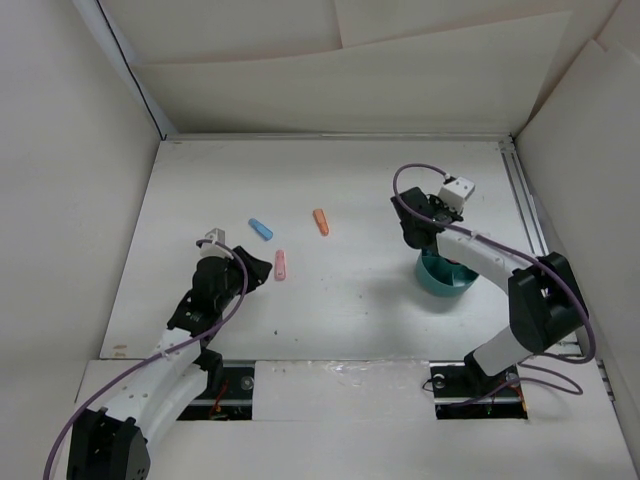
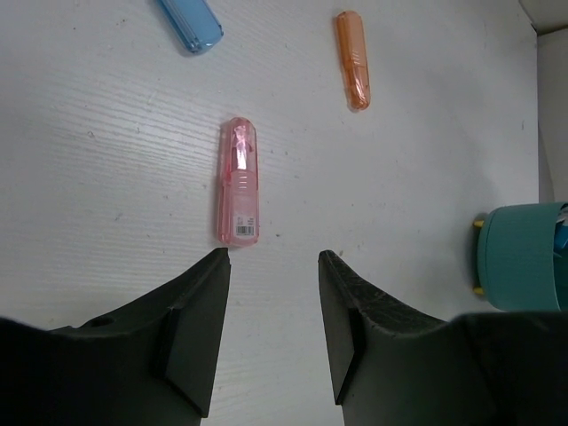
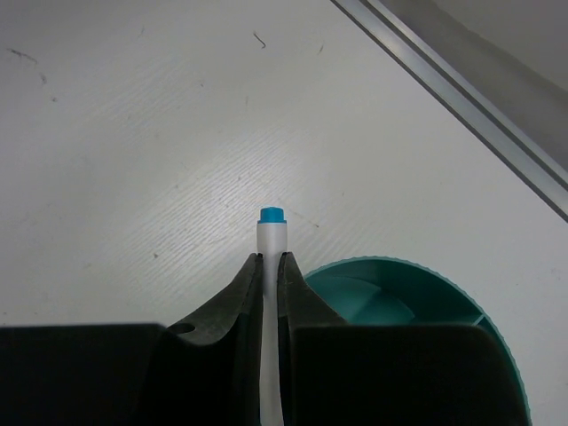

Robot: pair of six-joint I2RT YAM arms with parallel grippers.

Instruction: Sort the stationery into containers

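Observation:
My right gripper holds a white pen with a blue cap [image 3: 272,227] upright between its fingers, over the teal container [image 1: 445,282], which sits at the table's right. My left gripper is open and empty, low at the left, facing a pink stationery piece [image 2: 239,200]. A blue piece [image 1: 260,228] lies farther back to the left of it, and an orange piece [image 1: 320,222] lies to the right, toward the middle.
The white table [image 1: 360,180] is clear at the back. A metal rail [image 1: 521,205] runs along the right edge, beside the wall panels.

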